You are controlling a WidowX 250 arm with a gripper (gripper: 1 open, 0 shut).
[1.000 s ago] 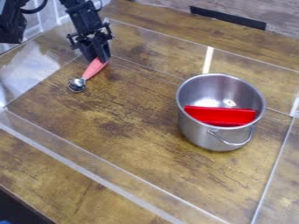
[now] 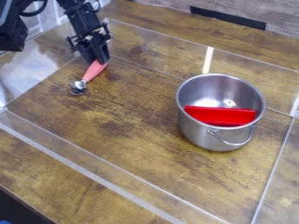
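Note:
My black gripper (image 2: 98,54) reaches down from the upper left and is shut on a pink-handled utensil (image 2: 93,72) with a round silver end lying low over or on the wooden table (image 2: 128,149). On the right stands a steel pot (image 2: 214,131) with a red bar-shaped object (image 2: 219,116) inside it.
Clear plastic sheeting or panels edge the table at the left and right, with pale tape strips on the surface. The middle and front of the table are bare. A dark edge runs along the top right.
The gripper and pink utensil have shifted very slightly; the pot has not moved.

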